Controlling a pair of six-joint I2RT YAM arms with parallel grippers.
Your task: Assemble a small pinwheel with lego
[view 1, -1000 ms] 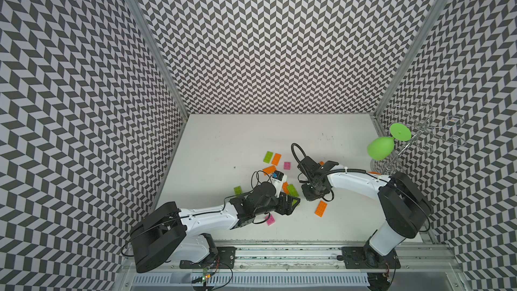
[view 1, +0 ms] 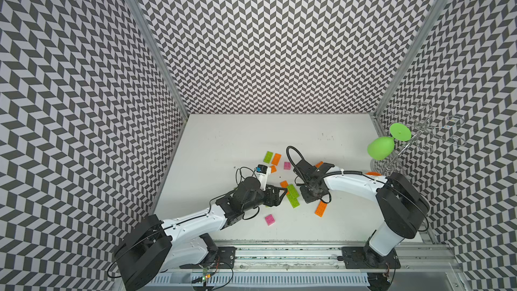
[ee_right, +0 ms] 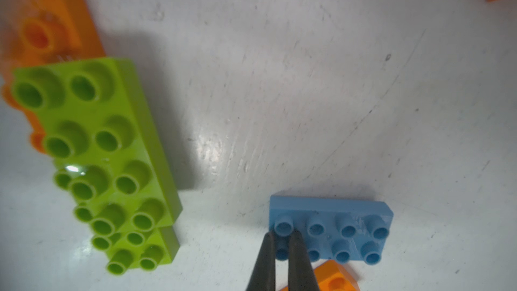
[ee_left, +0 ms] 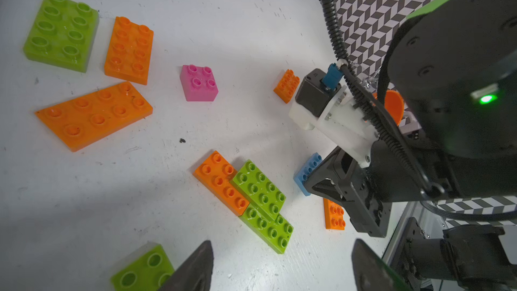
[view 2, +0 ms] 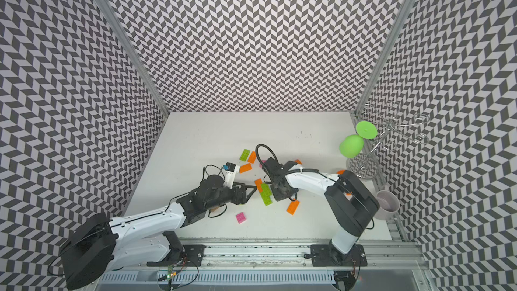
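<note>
An upper green brick [ee_left: 258, 186] sits on top of an orange brick [ee_left: 219, 182] and a lower green brick [ee_left: 267, 230], bridging the two. My left gripper is open, its fingers apart on either side of bare table in the left wrist view, with nothing between them. A blue brick [ee_right: 331, 229] lies studs up to the right of the joined group in the right wrist view. Directly over its left end is my right gripper. It is shut, and nothing shows between its fingertips; whether they touch the studs I cannot tell.
Several loose bricks lie around: a pink brick [ee_left: 199, 82], a flat orange brick [ee_left: 95, 113], a green brick [ee_left: 63, 31] and another pink brick [view 1: 269, 219]. A green goblet [view 1: 381, 148] and wire rack stand at the right. The back of the table [view 1: 242, 132] is clear.
My left gripper has moved left and slightly away from the front edge, off the joined bricks, uncovering more of them. The right gripper has shifted slightly left.
</note>
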